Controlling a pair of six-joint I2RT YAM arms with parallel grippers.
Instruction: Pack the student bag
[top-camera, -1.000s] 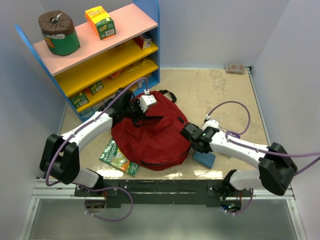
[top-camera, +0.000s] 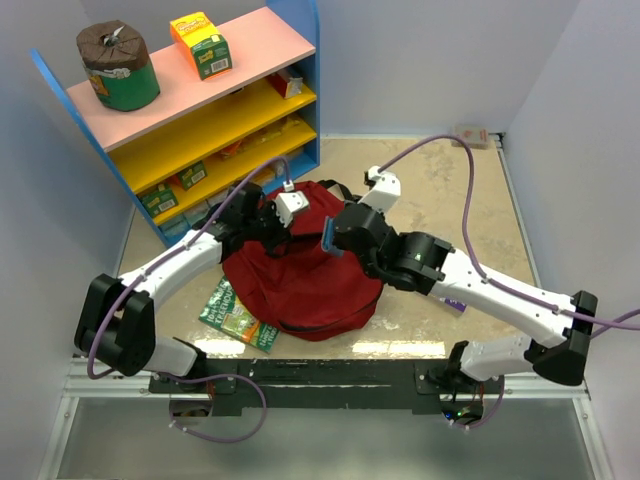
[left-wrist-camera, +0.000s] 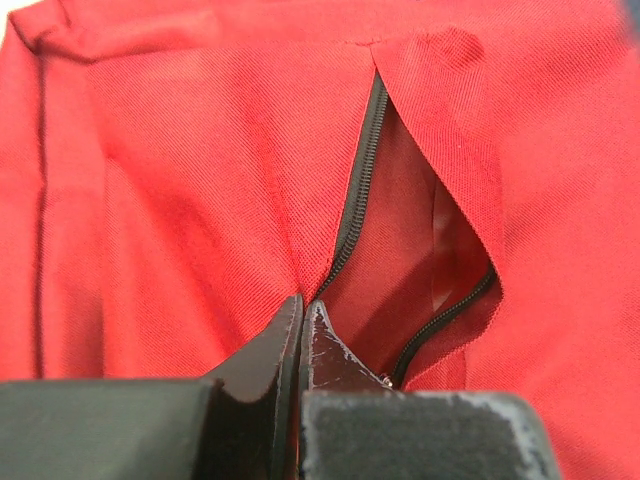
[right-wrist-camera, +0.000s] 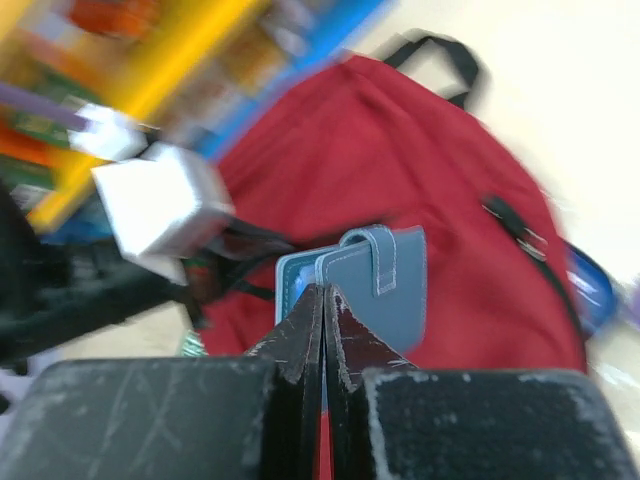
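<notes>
The red bag (top-camera: 320, 285) lies on the floor with a zipped pocket gaping open in the left wrist view. At that opening my left gripper is shut on the fabric edge beside the black zipper (left-wrist-camera: 362, 180). A flat grey-blue case (right-wrist-camera: 390, 285) with a loop on its edge hangs from my right gripper, which is shut on it. From above, the blue case (top-camera: 330, 238) shows over the bag, close to the left gripper, with the right arm hiding the bag's right side.
The shelf (top-camera: 190, 120) with boxes stands at the back left. A green book (top-camera: 238, 316) lies by the bag's front left. A purple item (top-camera: 453, 304) sits under the right arm, and a small box (top-camera: 470, 136) at the back. Floor at the right back has a small box on it.
My right gripper has lifted the blue case off the floor at the bag's right and carried it up and left over the bag. The left arm has barely moved.
</notes>
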